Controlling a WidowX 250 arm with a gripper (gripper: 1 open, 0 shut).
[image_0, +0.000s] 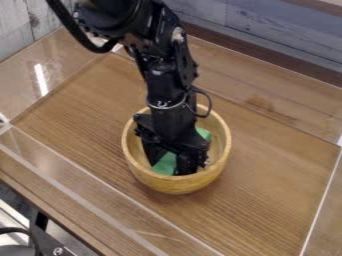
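Note:
My black gripper (171, 155) reaches down into a yellow bowl (197, 181) in the middle of the wooden table. Its lower end covers much of the bowl's inside. A green object (163, 165) shows at the lower left inside the bowl, partly behind the fingers, and more green shows at the right near the rim. The gripper looks closed around something low in the bowl, but its fingertips are hidden, so what lies between them is unclear.
Bare table (267, 200) surrounds the bowl on all sides. A pale wall stands along the back and at the upper left. A dark cable lies at the bottom left, off the table's edge.

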